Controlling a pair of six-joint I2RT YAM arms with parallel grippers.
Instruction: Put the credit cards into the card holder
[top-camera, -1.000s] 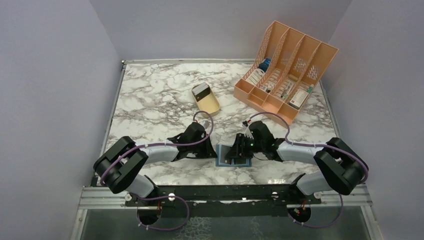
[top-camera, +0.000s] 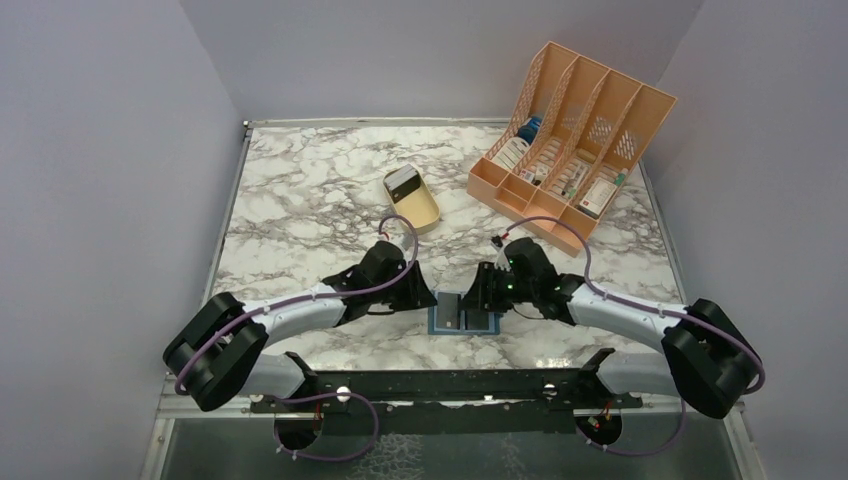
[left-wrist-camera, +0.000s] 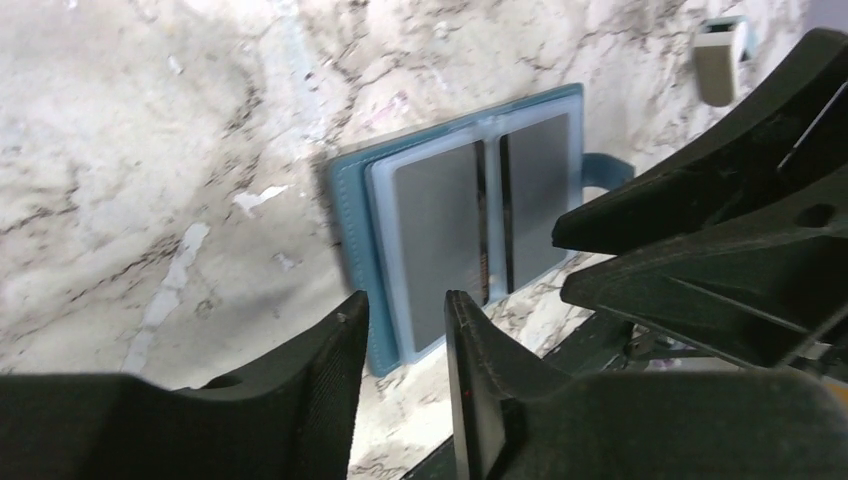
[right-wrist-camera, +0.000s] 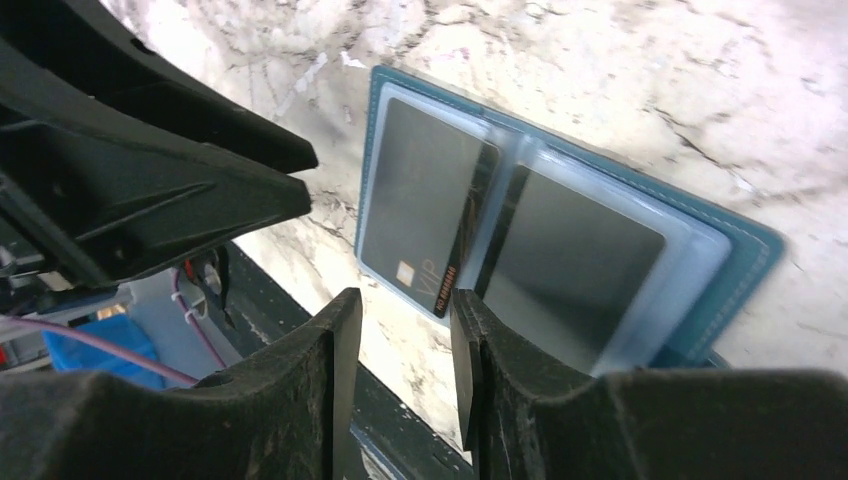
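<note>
The open blue card holder lies on the marble table between my grippers, a dark card showing in each clear sleeve. In the right wrist view the left card carries "VIP" lettering. My left gripper hovers at the holder's left, fingers part open with nothing visible between them. My right gripper is above the holder's right part, open and empty. A cream tray behind holds more cards.
A peach compartment organiser with boxes and items stands at the back right. The back left of the marble table is clear. The table's front edge lies just below the holder.
Both arms have risen slightly and shifted, the left gripper a little up and leftward, the right upward, uncovering more of the card holder.
</note>
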